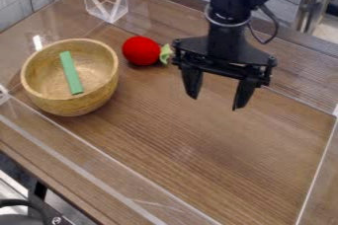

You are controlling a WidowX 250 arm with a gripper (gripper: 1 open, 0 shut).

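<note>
The black gripper [219,87] hangs from the arm over the middle-right of the wooden table, its two fingers pointing down and spread wide apart, with nothing visible between them. To its left, at the back, lie a red round object [140,49] and a small green thing [166,54], partly hidden behind the arm. On the left sits a wooden bowl [95,96] with a long pale green stick-like object [70,72] in it.
A clear plastic holder [106,5] stands at the back left. The front and right of the table [199,170] are bare. A ledge runs along the back right.
</note>
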